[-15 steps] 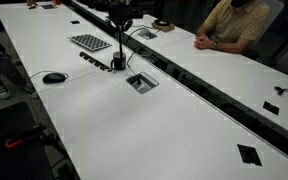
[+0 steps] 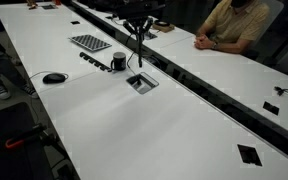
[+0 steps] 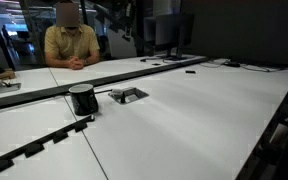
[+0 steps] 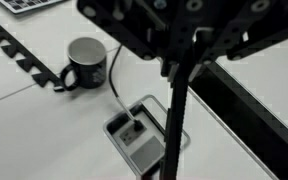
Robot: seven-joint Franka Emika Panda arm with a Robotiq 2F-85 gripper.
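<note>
My gripper is shut on a long, thin black stick (image 4: 173, 130), which runs down across the wrist view. In exterior view 1 the stick (image 2: 140, 52) hangs close to upright below the gripper, up and to the right of the black mug (image 2: 118, 62). The mug (image 4: 87, 64) stands upright on the white table, clear of the stick. How the fingers meet the stick is partly lost in the dark of the gripper.
A grey socket panel (image 2: 142, 84) with a plugged-in cable is set into the table beside the mug. A black notched strip (image 3: 34, 146), a mouse (image 2: 54, 78) and a keyboard (image 2: 89, 43) lie nearby. Someone sits behind the far desk (image 2: 209, 68). The front table has a mug, a notched strip, a mouse and a keyboard on it.
From above the mug, the gripper has moved right and up, bringing the black stick away from it. Mug and other table items have stayed put.
</note>
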